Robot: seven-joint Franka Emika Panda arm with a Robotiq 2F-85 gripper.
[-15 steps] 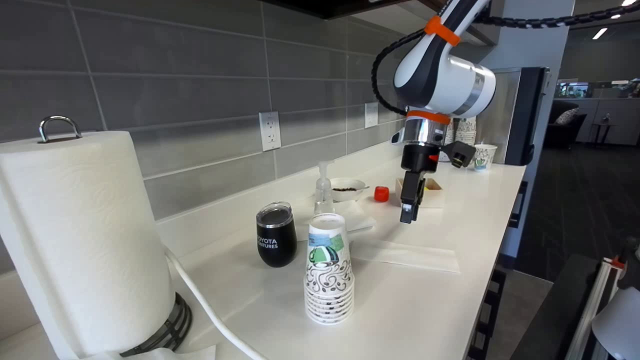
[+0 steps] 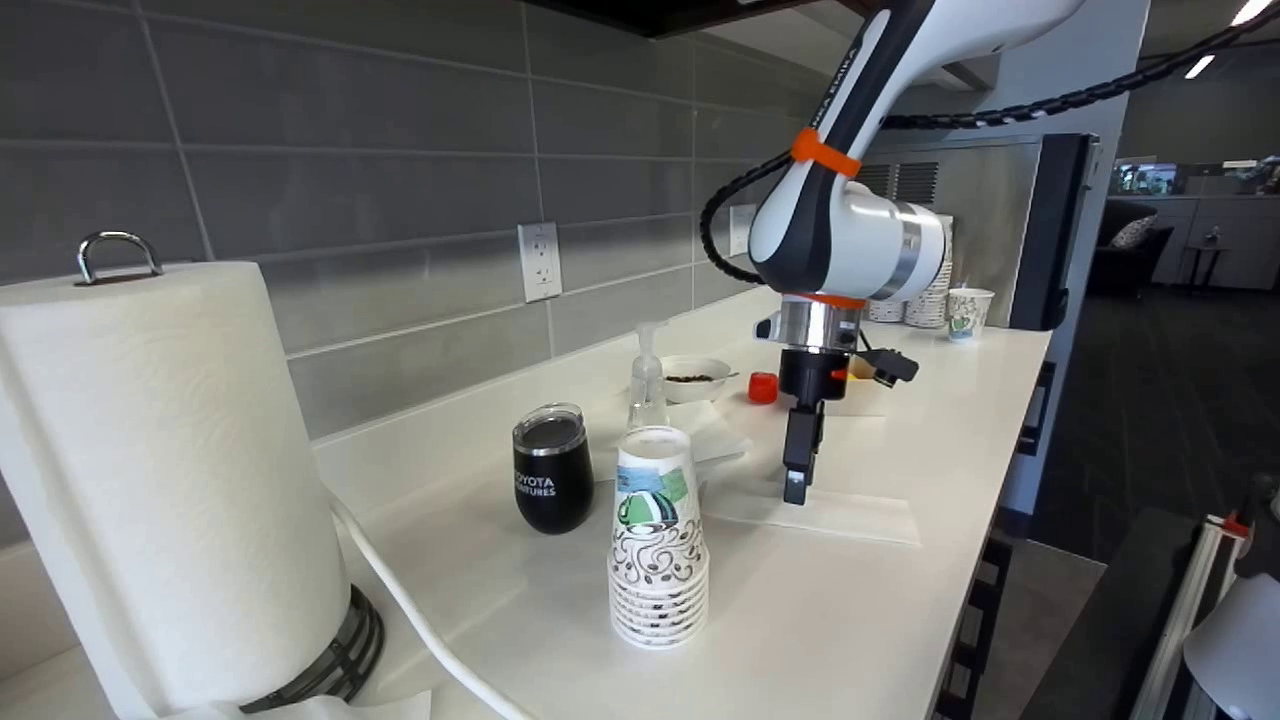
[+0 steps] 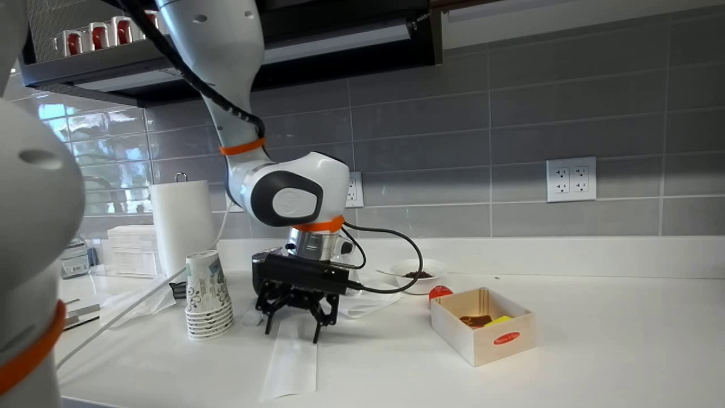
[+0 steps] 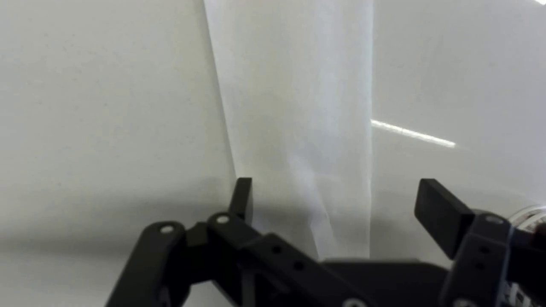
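Observation:
A folded white paper towel lies flat on the counter, running between the spread fingers in the wrist view. My gripper points down over it, open, with its left fingertip close to the towel's left edge and the right one well off its right edge. In the second exterior view the gripper is above the far end of the towel. From the first exterior view, the gripper appears low over the towel; whether the tips touch the counter I cannot tell.
A stack of paper cups and a black tumbler stand close by. Behind are a soap bottle, a bowl, a red object and a wooden box. Counter space at the right of the second exterior view is free.
My arm has come down and nearer to the first exterior camera, bringing the gripper low over the paper towel. The towel, cups and tumbler have stayed in place.

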